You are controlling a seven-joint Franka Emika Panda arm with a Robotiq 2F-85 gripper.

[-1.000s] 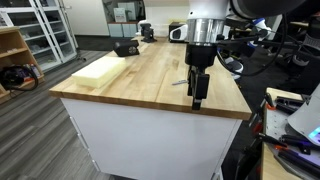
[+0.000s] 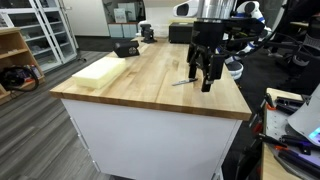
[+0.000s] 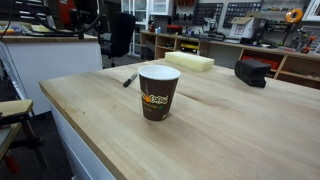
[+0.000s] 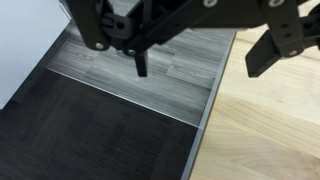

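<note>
My gripper (image 2: 202,80) hangs near the front edge of the wooden counter (image 2: 150,92), clear of the wood. Spread wide in the wrist view, its two fingers (image 4: 262,55) have nothing between them but floor and the counter's edge. A dark paper cup (image 3: 158,97) with a white rim stands upright on the wood in exterior view 2; I cannot make it out in exterior view 1. Behind and left of that cup lies a dark pen-like item (image 3: 131,78). A pale yellow block (image 3: 187,60) rests farther back, and a black box (image 3: 251,73) sits to its right.
The counter drops off at its front to a white panel (image 2: 145,140). Dark and grey flooring (image 4: 100,125) shows below the edge in the wrist view. A black chair (image 3: 121,35) is behind the counter. Much of the wood around the cup is bare.
My gripper has risen from in front of the counter's edge and shifted slightly right, and its wrist has turned. The yellow block and the black box have stayed put.
</note>
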